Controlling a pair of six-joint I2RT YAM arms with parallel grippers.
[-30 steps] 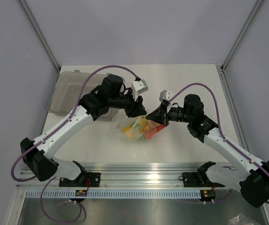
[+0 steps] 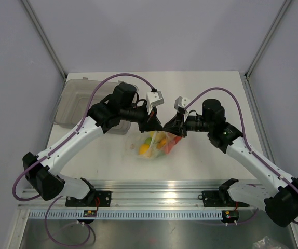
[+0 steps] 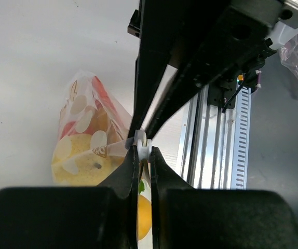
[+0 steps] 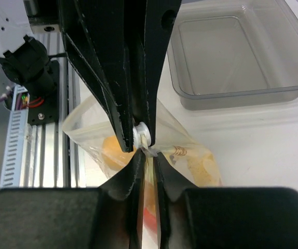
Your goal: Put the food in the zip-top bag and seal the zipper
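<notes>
The clear zip bag holding yellow, orange and red food lies at the middle of the table, beneath both grippers, which meet at its top edge. My left gripper is shut on the bag's white zipper slider at the edge. My right gripper is at the same spot, its fingertips close round the bag edge beside the slider; how far its fingers are apart is hard to see. In the right wrist view the bag spreads below the fingers, its far side raised.
An empty grey plastic container sits at the back left, seen also behind the grippers in the right wrist view. The back right and front of the white table are clear. The metal rail runs along the front edge.
The right arm has shifted slightly, its wrist turned and moved a little up in the top view. The left gripper has moved very little; the bag's shape has changed slightly.
</notes>
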